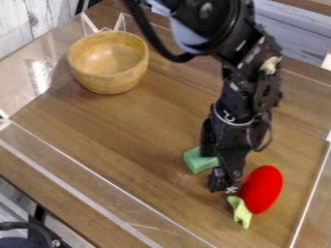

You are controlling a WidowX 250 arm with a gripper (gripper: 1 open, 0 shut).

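A black robot arm reaches down from the top, with its gripper (223,167) low over a green block (199,160) at the middle right of the wooden table. The gripper stands open, partly in front of the block. Just right of it lies a red oval object (262,188) with a pale green leafy end (242,215) toward the front. Whether the fingertips touch the block is hard to tell.
A wooden bowl (110,62) stands at the back left. The left and front middle of the table are clear. The table's edges show at the left and right.
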